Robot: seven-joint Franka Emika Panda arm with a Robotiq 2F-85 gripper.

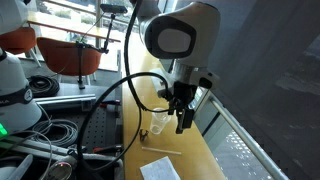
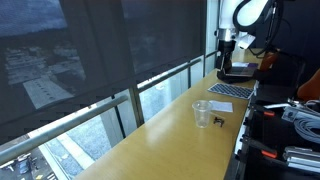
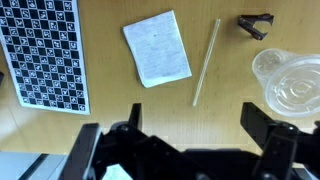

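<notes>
My gripper stands open above the wooden table, nothing between its spread fingers. Below it, a white folded cloth or paper (image 3: 157, 48) and a thin pale stick (image 3: 207, 62) lie flat, the stick to the right of the white sheet. A clear plastic cup (image 3: 295, 85) is at the right edge of the wrist view, partly cut off by the frame. Near it lies a small dark clip-like object (image 3: 256, 24). In exterior view 1 the lowered hand partly covers the cup (image 1: 158, 118).
A black-and-white checkered board (image 3: 43, 50) lies at the left of the wrist view. Cables (image 1: 62, 132) and equipment crowd beside the table. A long bare stretch of tabletop (image 2: 140, 140) shows in exterior view 2.
</notes>
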